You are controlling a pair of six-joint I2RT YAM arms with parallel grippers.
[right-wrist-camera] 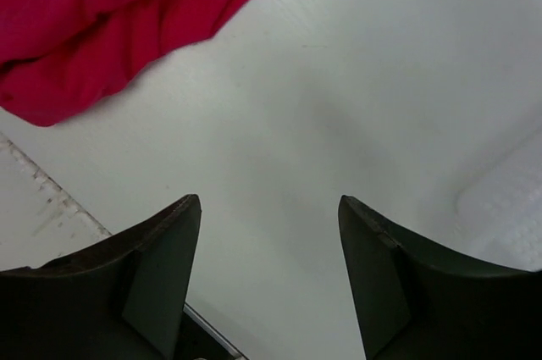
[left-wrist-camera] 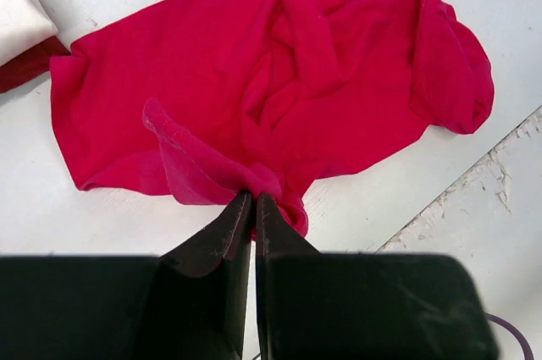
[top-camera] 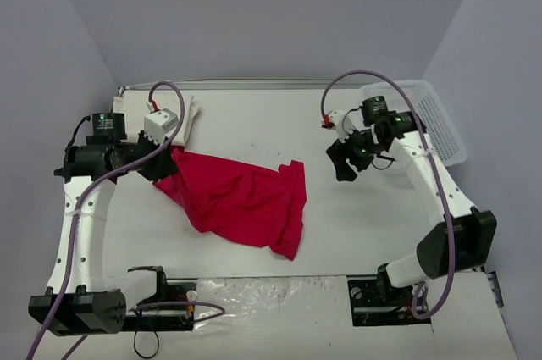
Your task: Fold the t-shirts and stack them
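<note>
A red t shirt (top-camera: 241,199) lies rumpled across the middle left of the white table, its right part bunched with creases. My left gripper is shut on a raised pinch of its cloth, and the rest of the shirt spreads out below in the left wrist view. Over bare table to the right of the shirt, my right gripper stands open and empty, apart from the cloth. Folded shirts form a stack (top-camera: 135,110) at the back left, white on top, partly behind the left arm; a dark red edge (left-wrist-camera: 34,63) shows under the white.
At the back right stands a white slatted basket (top-camera: 436,114), close behind the right arm. Bare table (top-camera: 254,123) lies behind the shirt and to its right. The table's front edge (top-camera: 279,276) runs just nearer than the shirt.
</note>
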